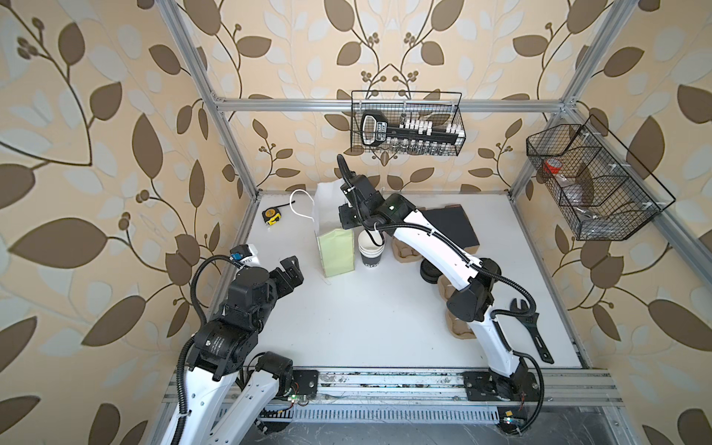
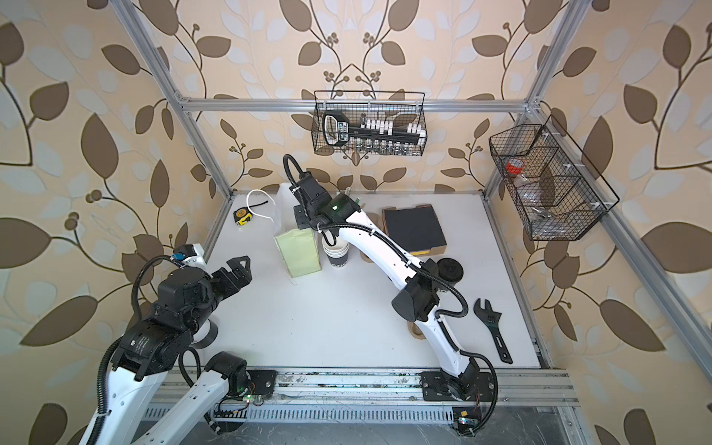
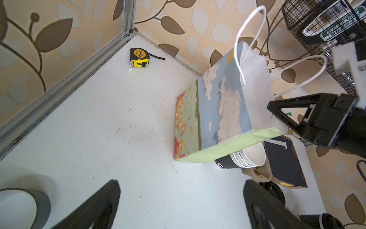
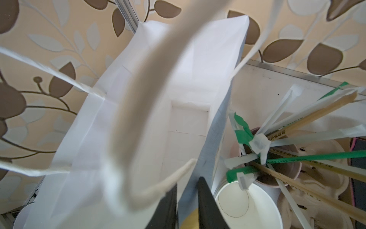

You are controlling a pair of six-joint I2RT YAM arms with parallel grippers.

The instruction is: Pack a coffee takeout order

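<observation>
A paper bag (image 1: pixel 333 252) with white rope handles stands upright at the back left; the left wrist view shows its printed side. My right gripper is at the bag's top rim on the right side, its fingertips on or against the paper; whether they are closed on it I cannot tell. A stack of paper cups (image 1: pixel 371 248) stands right of the bag, with straws (image 4: pixel 289 156) behind. My left gripper hangs open at the front left with nothing between its fingers.
A tape measure (image 1: pixel 271 216) lies at the back left. Cardboard carriers (image 1: pixel 460 326), black lids (image 2: pixel 449 270) and an adjustable wrench (image 1: pixel 532 333) are on the right. A wire basket (image 1: pixel 593 185) hangs on the right. The table's front middle is clear.
</observation>
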